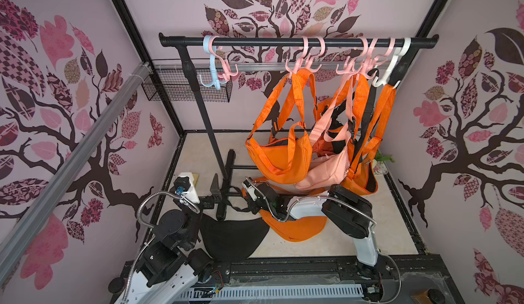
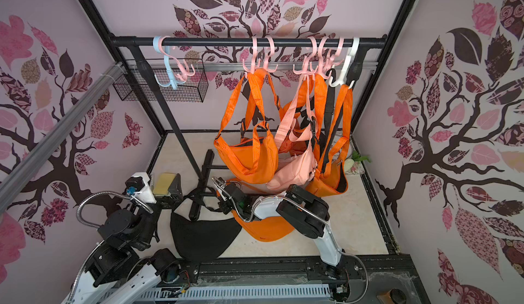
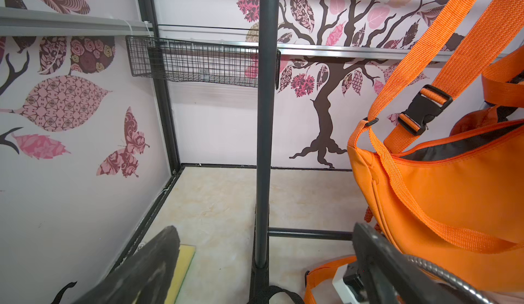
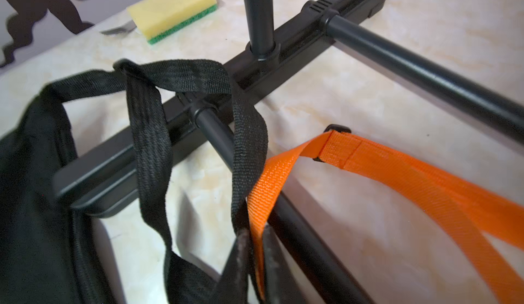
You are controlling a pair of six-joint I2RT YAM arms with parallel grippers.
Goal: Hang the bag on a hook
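Hooks [image 1: 305,58] on the rack's rail hold orange and pink bags [image 1: 278,156]. A black bag [image 1: 232,238] and an orange bag [image 1: 294,230] lie on the floor. In the right wrist view, my right gripper is down at their straps, an orange strap [image 4: 273,184] and a black strap [image 4: 245,151] running between its fingertips; whether it grips them I cannot tell. My left gripper stands open at the left, level with the rack's post, nothing between its fingers.
The black rack post [image 3: 266,129] and its foot [image 4: 98,173] stand beside both grippers. A sponge [image 4: 169,9] lies behind. The blue hook [image 2: 169,74] at the rail's left end is empty.
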